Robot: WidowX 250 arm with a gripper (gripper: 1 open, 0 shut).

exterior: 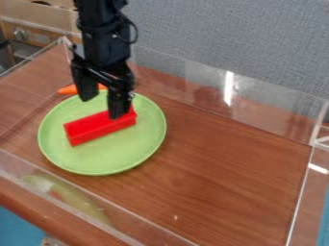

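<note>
A red bar-shaped block (pixel 90 129) lies on the middle of a green plate (pixel 129 152). My black gripper (pixel 104 94) is over the plate's back part, open, with its fingers pointing down on either side near the block's right end; whether they touch the block is unclear. Behind my gripper, at the left, an orange carrot-like object (pixel 67 89) lies on the wooden table, partly hidden.
The wooden table (pixel 232 178) is clear to the right of the plate. Transparent low walls edge the table at front, back and right. A grey wall (pixel 244 58) stands behind.
</note>
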